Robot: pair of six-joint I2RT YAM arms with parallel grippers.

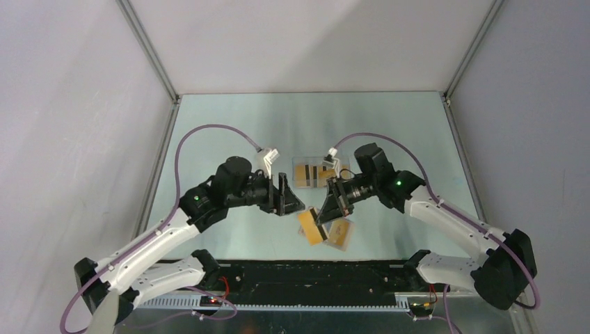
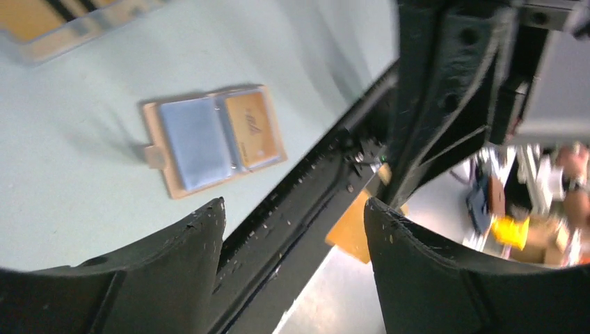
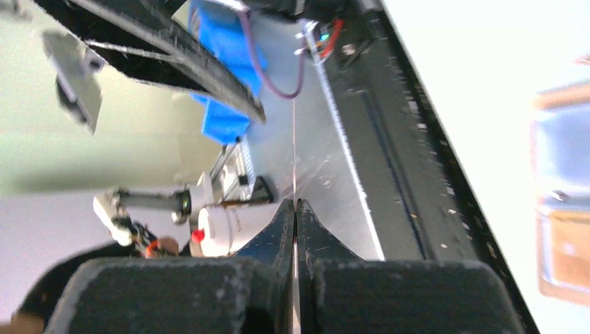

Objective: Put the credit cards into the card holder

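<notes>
An orange credit card (image 1: pixel 310 227) (image 2: pixel 348 226) hangs edge-on from my right gripper (image 1: pixel 328 212), which is shut on it. My left gripper (image 1: pixel 291 202) is open and empty, just left of the card, its fingers apart in the left wrist view. The card holder (image 1: pixel 341 240) (image 2: pixel 186 142) (image 3: pixel 570 181) lies on the mat below, partly behind the held card in the top view, with a blue pocket and an orange card in it.
A clear tray (image 1: pixel 300 174) with orange cards lies behind the holder. The mat (image 1: pixel 216 125) is bare at both sides and at the back. The dark front edge (image 1: pixel 313 278) runs close in front of the holder.
</notes>
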